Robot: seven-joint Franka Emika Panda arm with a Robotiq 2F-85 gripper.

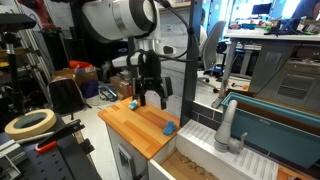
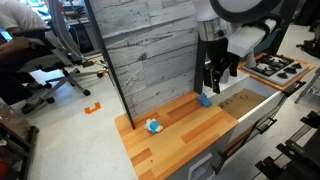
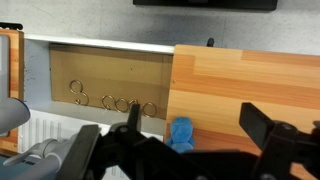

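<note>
A blue object [image 1: 169,128] rests on the wooden tabletop [image 1: 137,137], close to the edge beside the open drawer [image 1: 205,165]. In the wrist view the same blue object [image 3: 181,133] shows between and beyond my spread fingers. My gripper [image 1: 152,102] hangs above the wood, open and apart from the blue object, with nothing held. From the other side, the gripper [image 2: 220,82] stands clear above the surface too. A second, light blue and white item [image 2: 153,126] lies farther along the wood.
Several small rings [image 3: 122,103] lie in the drawer. A grey-white faucet [image 1: 227,125] stands on the white ridged surface beyond it, near a long teal bin [image 1: 265,133]. Bare wood is free between the two blue items.
</note>
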